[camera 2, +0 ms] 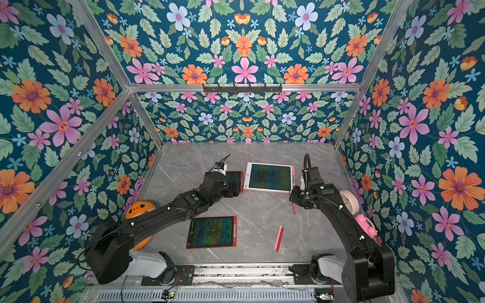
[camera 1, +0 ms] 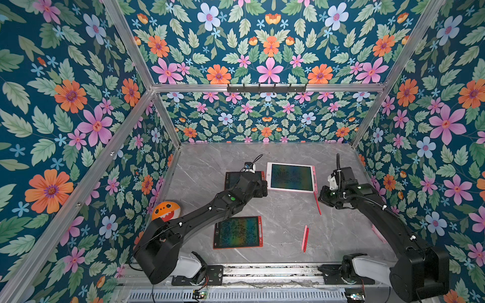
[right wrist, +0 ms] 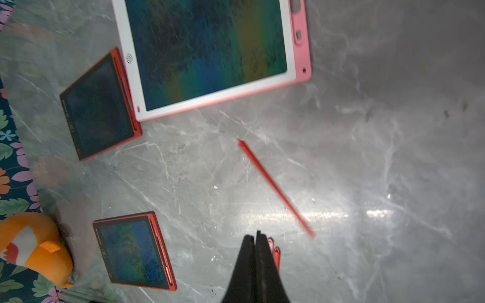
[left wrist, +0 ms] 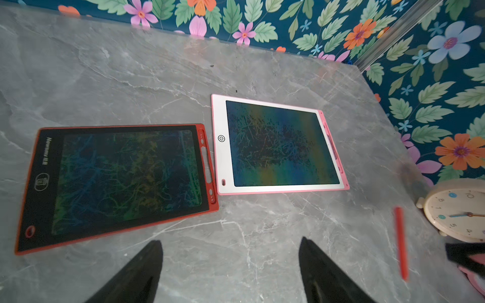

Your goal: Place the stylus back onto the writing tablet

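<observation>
A red stylus (right wrist: 276,189), blurred, shows apart from my right gripper, which is shut with nothing visible between its fingers; whether it touches the table is unclear. In the top left view that stylus (camera 1: 317,203) is between the white tablet's near right corner and the right gripper (camera 1: 325,198). The white-and-pink tablet (left wrist: 283,146) lies flat at the back. Touching its left side is a red-edged black tablet (left wrist: 121,176). My left gripper is open and empty in front of these two. Another red-edged tablet (camera 1: 237,232) lies nearer the front.
A pink stylus (camera 1: 304,234) and a red stylus (camera 1: 306,241) lie side by side near the front edge. An orange toy (right wrist: 38,247) sits at the far left; a cream clock (left wrist: 457,209) stands at the right. Open table separates the front tablet from the stylus pair.
</observation>
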